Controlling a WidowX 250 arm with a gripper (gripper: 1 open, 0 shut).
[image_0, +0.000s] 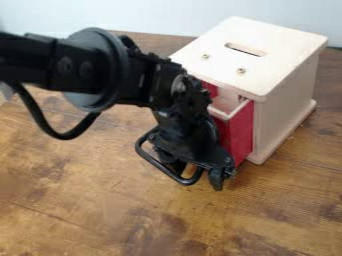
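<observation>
A light wooden box with a slot in its top stands at the upper right. Its red front panel looks like a drawer, standing slightly out under the top. My black gripper is low in front of that red panel, covering part of it and pointing downward at its lower edge. Whether the fingers are open or shut is hard to make out, as is anything between them.
The wooden tabletop is clear in front of and to the left of the box. A white wall runs behind the table.
</observation>
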